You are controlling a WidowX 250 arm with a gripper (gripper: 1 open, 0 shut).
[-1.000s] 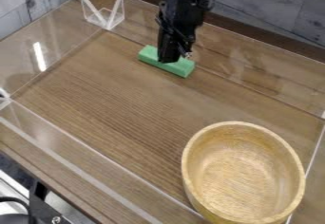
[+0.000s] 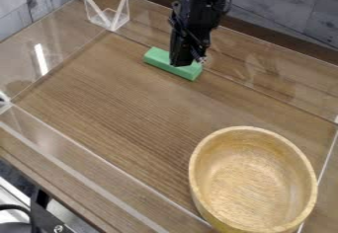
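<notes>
My black gripper [image 2: 179, 53] reaches down from the top centre of the camera view, just over a green block [image 2: 184, 69] lying on the wooden table [image 2: 119, 114]. Its tip hides part of the block's upper edge. The fingers look shut, with nothing visible between them; whether they touch the block is unclear.
A large round tan bowl [image 2: 254, 183] sits at the front right. A clear, V-shaped plastic piece [image 2: 109, 12] stands at the back left. Walls border the back and left. The middle and left of the table are clear.
The gripper has shifted slightly to the right, showing a little more of the green block. The block looks nearly unmoved.
</notes>
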